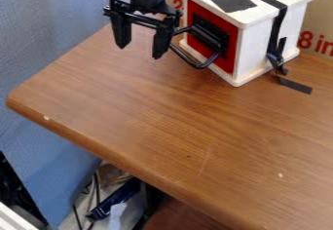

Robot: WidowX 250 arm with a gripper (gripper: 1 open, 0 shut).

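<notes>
A black gripper (pixel 140 36) hangs at the upper left of the camera view, over the back of the wooden table, its two fingers apart with nothing between them. Just right of it stands a white box (pixel 260 49) with a red front panel (pixel 208 19) and a black bar handle (pixel 212 41) reaching out toward the gripper. Black straps run over the box's top and side, with a strip lying on the table.
The wooden table (pixel 169 127) is clear in front and to the left. A cardboard box (pixel 314 39) stands behind the white box. A blue wall (pixel 46 39) is at the left, and assorted items lie below the table's edge.
</notes>
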